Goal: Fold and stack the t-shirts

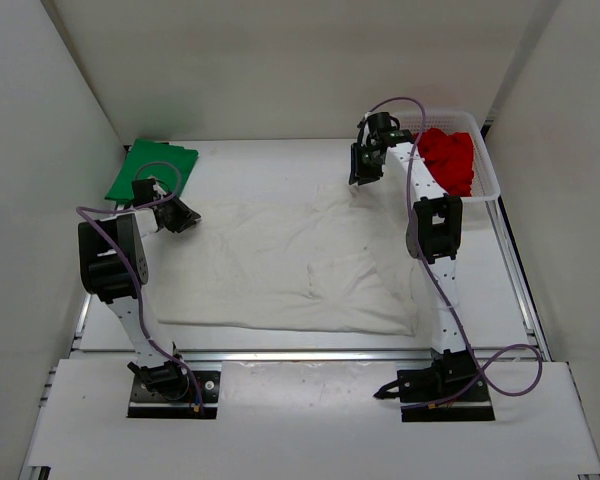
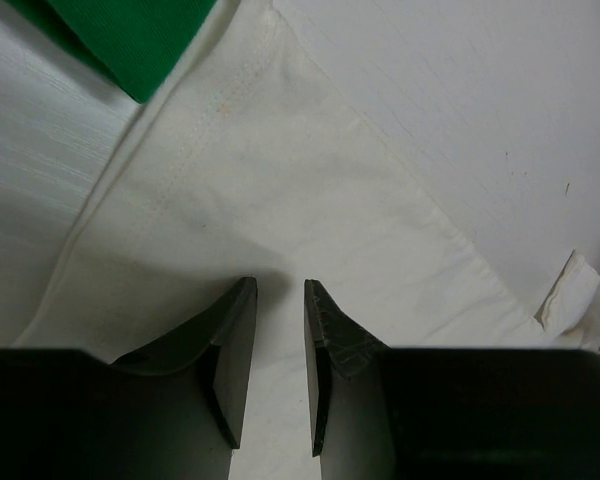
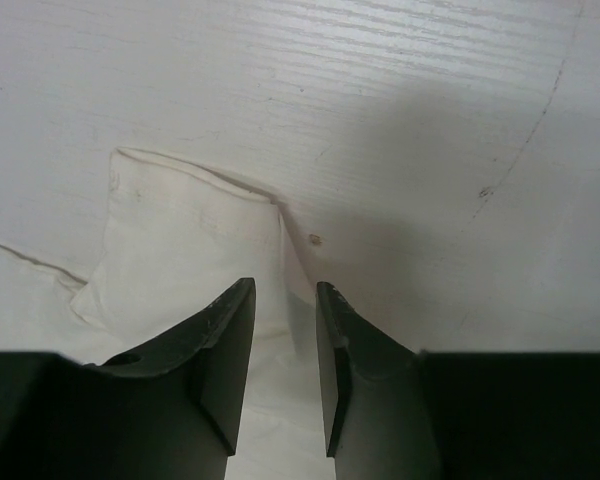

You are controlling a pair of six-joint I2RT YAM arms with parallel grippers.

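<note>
A cream t-shirt (image 1: pixel 250 265) lies spread over the middle of the table, fairly flat with some creases. Over its far left corner hovers my left gripper (image 1: pixel 193 222); in the left wrist view bare cloth (image 2: pixel 280 200) shows beneath, and the left gripper's fingers (image 2: pixel 242 320) stand apart with nothing between them. My right gripper (image 1: pixel 355 182) is above the shirt's far right part. The right wrist view shows the sleeve (image 3: pixel 180 220) under and ahead of the right fingers (image 3: pixel 242 325), which are also apart. Whether they touch the cloth I cannot tell.
A folded green cloth (image 1: pixel 155 168) lies at the far left corner, close by the left gripper. At the far right a white basket (image 1: pixel 488 172) holds red cloth (image 1: pixel 447 160), beside the right arm. Between the arms the far table strip (image 1: pixel 270 170) is bare.
</note>
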